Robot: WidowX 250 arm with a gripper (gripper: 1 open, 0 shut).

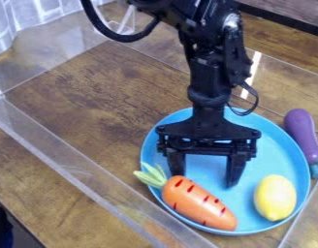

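My gripper [205,166] is low over the blue plate [252,145], open, its two fingers apart just behind the orange toy carrot [196,201]. Whether anything touches it is hard to tell. The carrot lies on the plate's front left with its green top to the left. A yellow lemon [274,199] sits at the plate's right front.
A purple eggplant [302,136] lies just outside the plate at the right. Bare wooden table [84,97] fills the left. Clear plastic walls run along the front left and back.
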